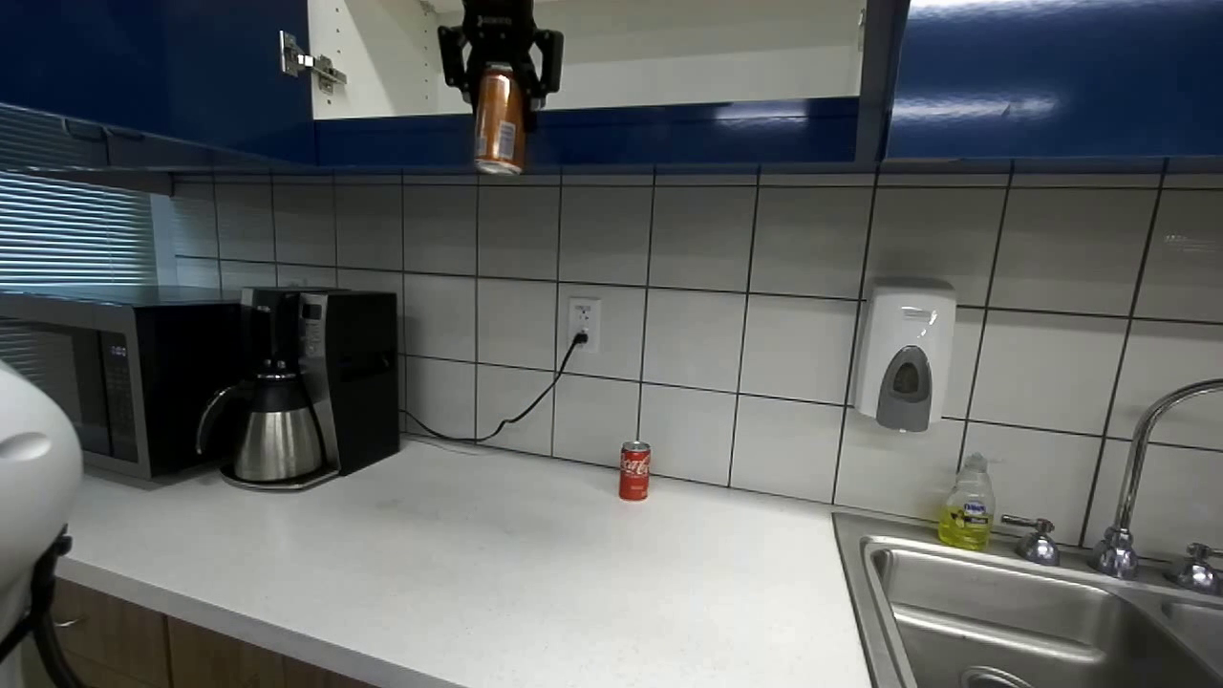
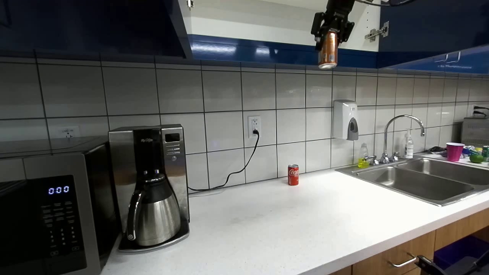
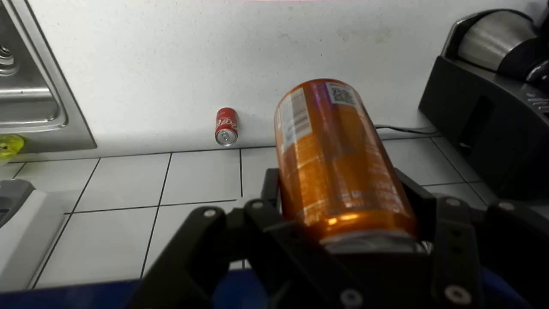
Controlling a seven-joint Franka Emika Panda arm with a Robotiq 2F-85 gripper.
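My gripper is shut on an orange can, high above the counter and at the height of the open cabinet's bottom edge. The can hangs slightly tilted, its base pointing down, as exterior view 2 also shows with the can below the fingers. In the wrist view the orange can fills the space between the dark fingers, its barcode facing the camera. A red Coca-Cola can stands upright on the counter near the tiled wall, well below the gripper.
The open upper cabinet has a blue bottom edge, and its visible part is empty. A coffee maker and microwave occupy the counter's left. At right are a soap dispenser, dish soap and sink. Mid-counter is clear.
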